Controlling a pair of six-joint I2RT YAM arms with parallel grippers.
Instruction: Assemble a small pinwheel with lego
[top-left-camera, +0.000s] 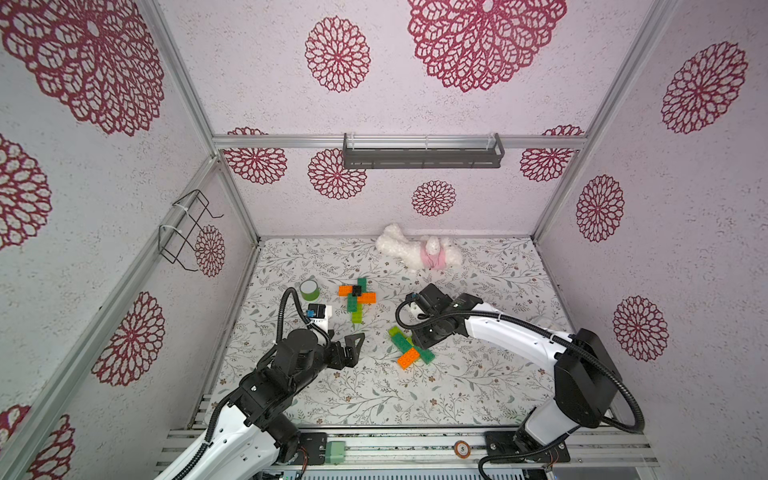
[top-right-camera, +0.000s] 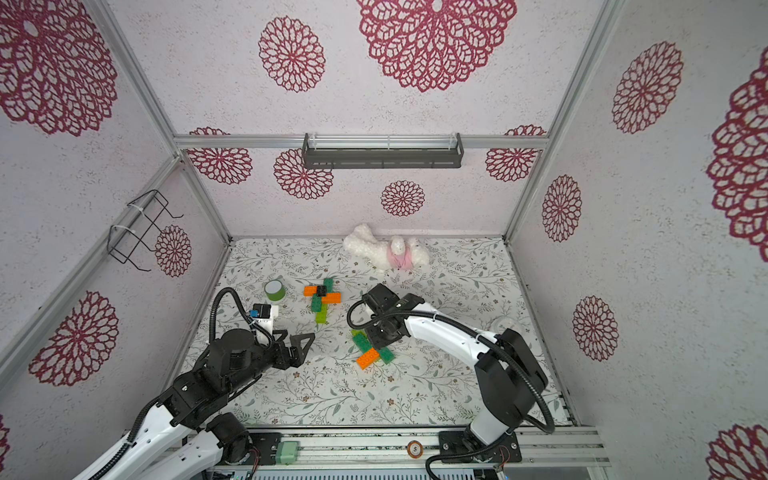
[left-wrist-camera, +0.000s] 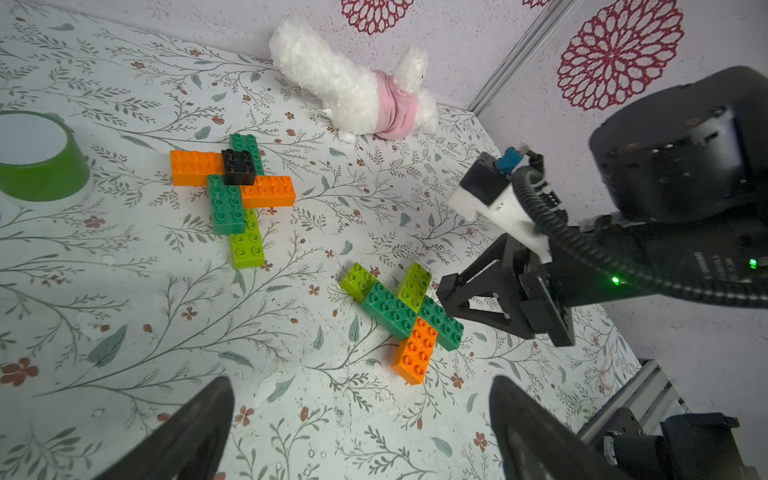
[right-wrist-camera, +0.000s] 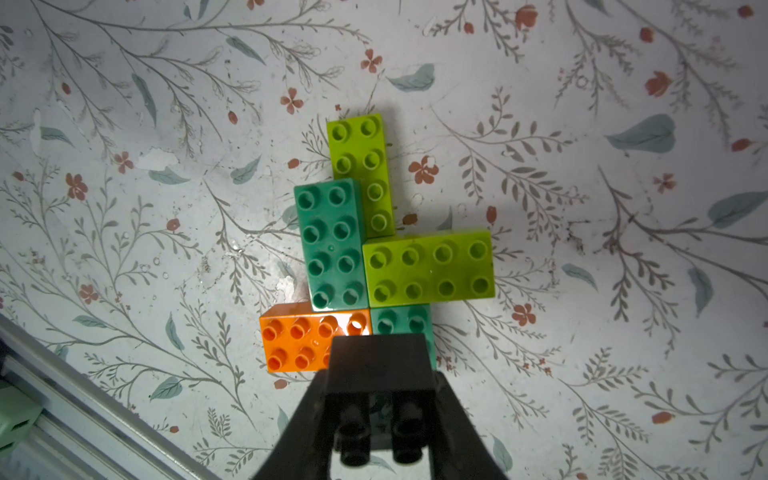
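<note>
On the table lies a loose pinwheel layout of a teal brick (right-wrist-camera: 329, 248), a flat lime brick (right-wrist-camera: 360, 148), a lime brick (right-wrist-camera: 429, 268), an orange brick (right-wrist-camera: 316, 332) and another teal brick (right-wrist-camera: 400, 321). A small black brick (right-wrist-camera: 380, 361) sits between the fingers of my right gripper, over the second teal brick and partly hiding it. From above, my right hand covers part of the layout. My left gripper is open and empty, left of these bricks. Farther back lies a finished-looking pinwheel, its black brick (left-wrist-camera: 238, 166) on top.
A green round container (left-wrist-camera: 41, 164) stands at the far left, and a white plush toy (left-wrist-camera: 352, 88) lies by the back wall. The front of the table (top-left-camera: 376, 400) is clear.
</note>
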